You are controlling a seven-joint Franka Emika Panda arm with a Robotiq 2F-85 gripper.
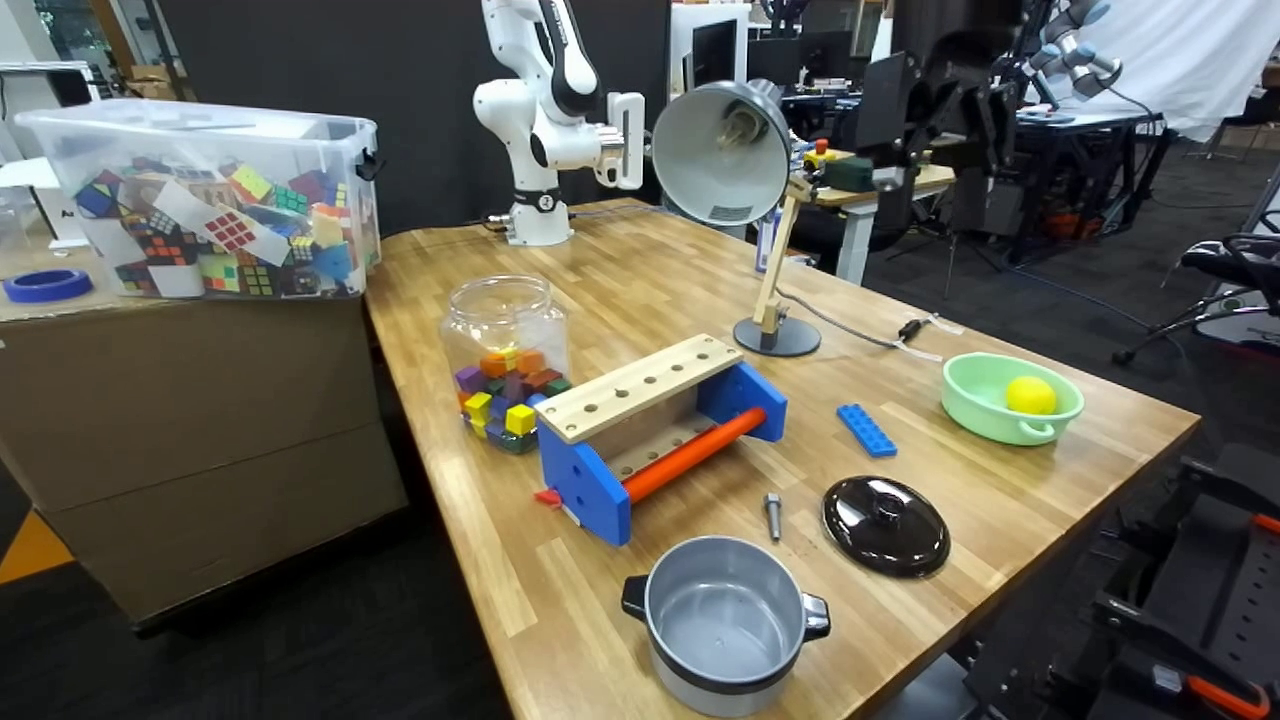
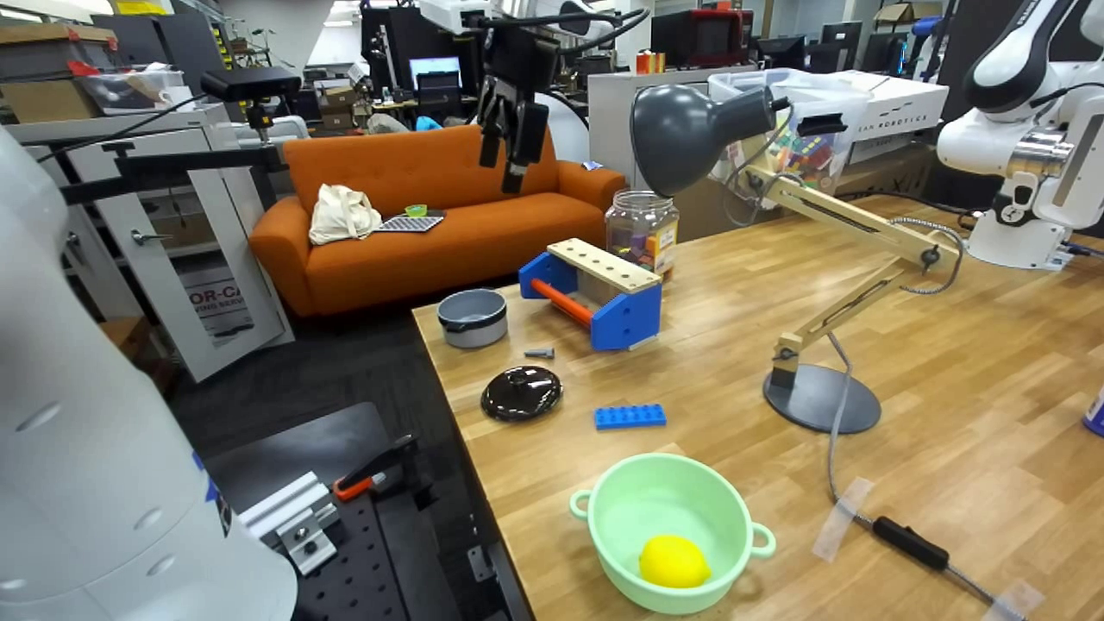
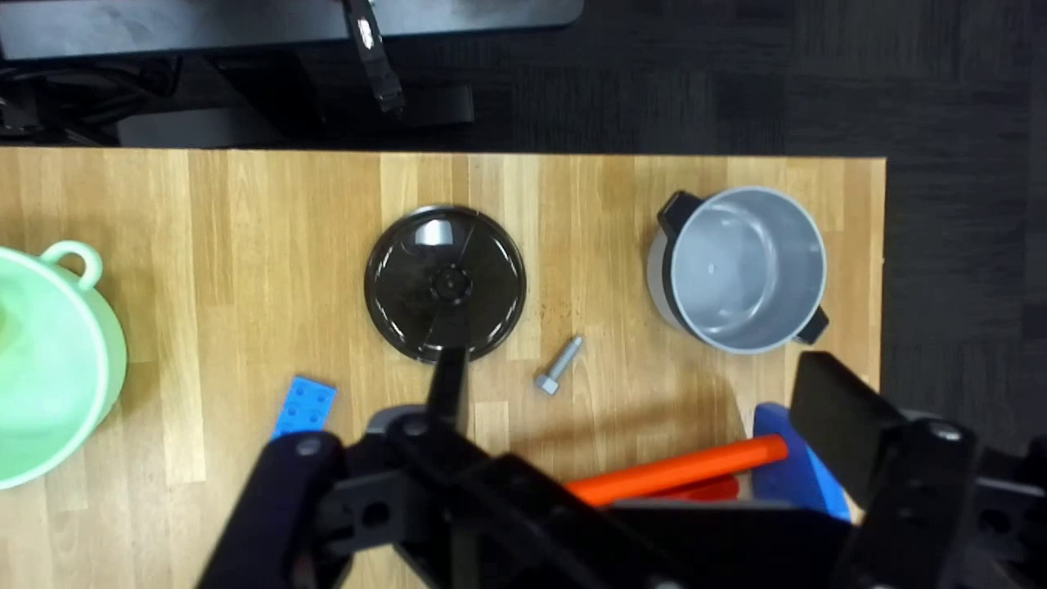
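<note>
High above the table, my gripper is open, its two dark fingers wide apart with nothing held between them. A grey pot (image 1: 725,612) with black handles stands uncovered and empty near the table's corner. Its black lid (image 1: 885,526) lies separately on the wood, knob up. Between pot and lid rests a grey bolt (image 3: 559,366). The blue toy bench (image 2: 627,319) with an orange bar stands beside them. A blue studded brick (image 2: 630,416) lies flat, and a green bowl (image 2: 662,481) holds a yellow lemon (image 2: 674,562).
A desk lamp (image 1: 720,156) rises over the table, its cord taped down near the bowl. Beside the toy bench stands a clear jar (image 1: 505,360) of coloured blocks. A second white arm (image 1: 539,132) is at the far end. Open wood lies between lamp and that arm.
</note>
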